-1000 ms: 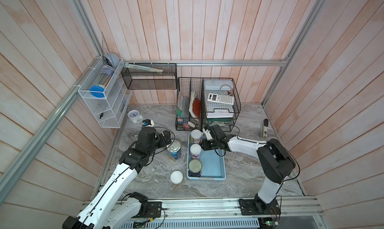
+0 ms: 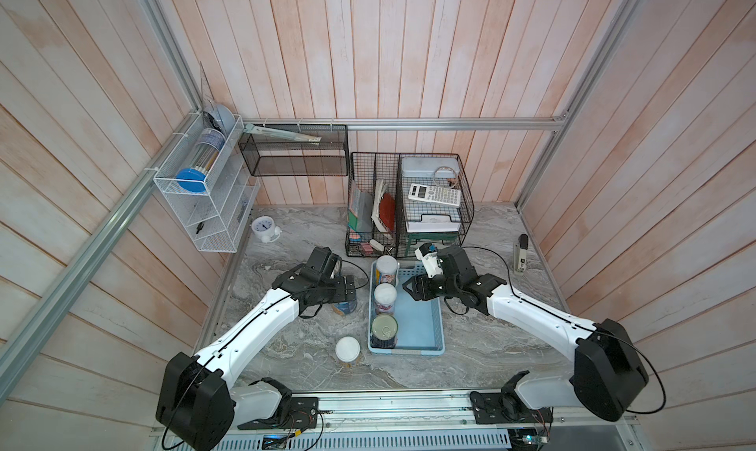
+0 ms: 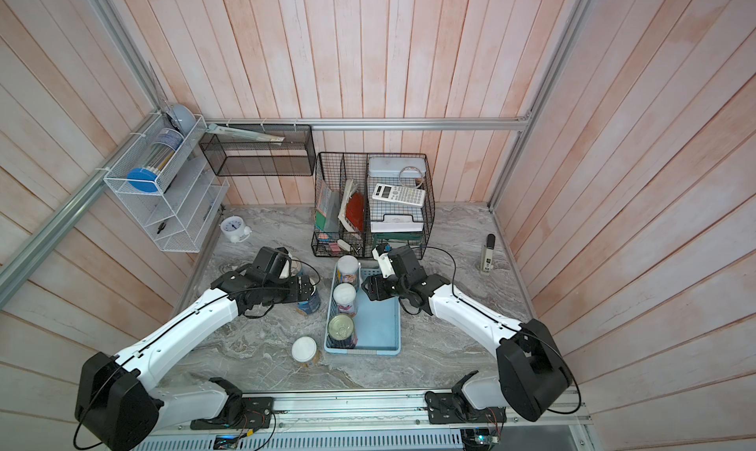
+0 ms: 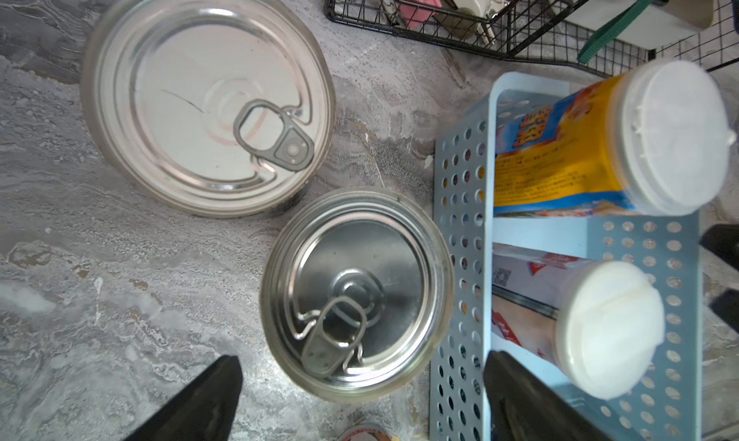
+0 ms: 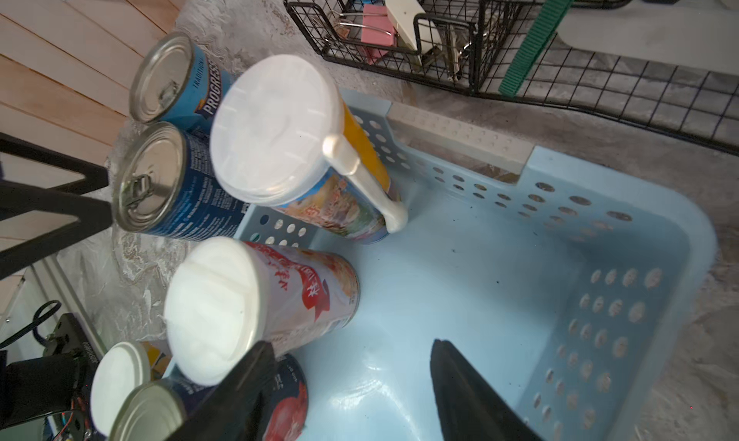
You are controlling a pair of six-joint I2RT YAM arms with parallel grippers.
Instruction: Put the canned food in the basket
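Observation:
In the left wrist view, two pull-tab cans stand on the counter outside the basket: a far can [image 4: 208,94] and a nearer one [image 4: 358,294] close to the basket wall. My left gripper is open above the nearer can, which shows between its fingers without being held. The blue basket [image 5: 462,287] holds a yellow white-lidded canister [image 5: 285,140], a red-and-white lidded one [image 5: 254,310], and a green-topped can [image 2: 384,326]. My right gripper is apart-fingered over the basket's empty right side, nothing between its fingers.
A white-lidded container [image 2: 347,349] stands on the counter left of the basket's front. Black wire organizers [image 2: 405,199] stand close behind the basket. The basket's right half is clear.
My left gripper has moved forward and right, now covering the cans in the top left view. My right gripper has shifted right, away from the canisters, and its arm has swung outward.

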